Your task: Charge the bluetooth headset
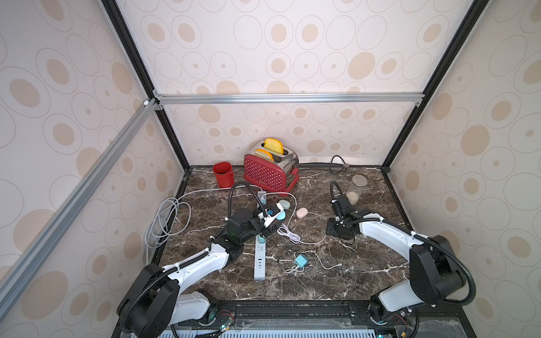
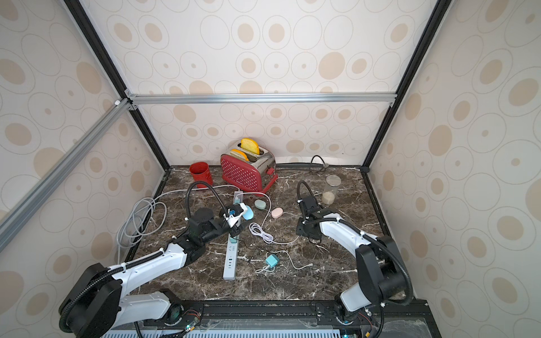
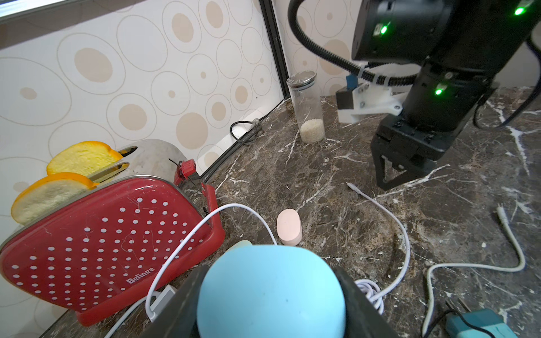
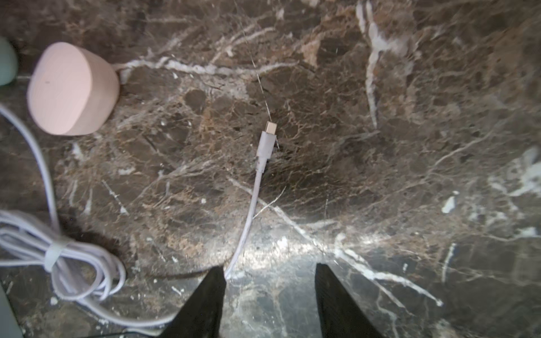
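My left gripper (image 1: 275, 222) is shut on a light blue headset case (image 3: 270, 290) above the power strip (image 1: 259, 262). My right gripper stands open, fingertips down, over the dark marble. Ahead of its fingers a white cable's metal plug (image 4: 269, 135) lies on the table, near that cable's tied coil (image 4: 76, 259). A pink case (image 4: 73, 90) and a pale green case (image 1: 284, 204) lie nearby. A teal charger (image 1: 300, 260) with white cable lies in front.
The red toaster (image 1: 265, 171) with bread and a red cup (image 1: 223, 174) stand at the back. A glass jar (image 3: 304, 107) is at the back right. A long grey cable (image 1: 157, 225) loops at the left.
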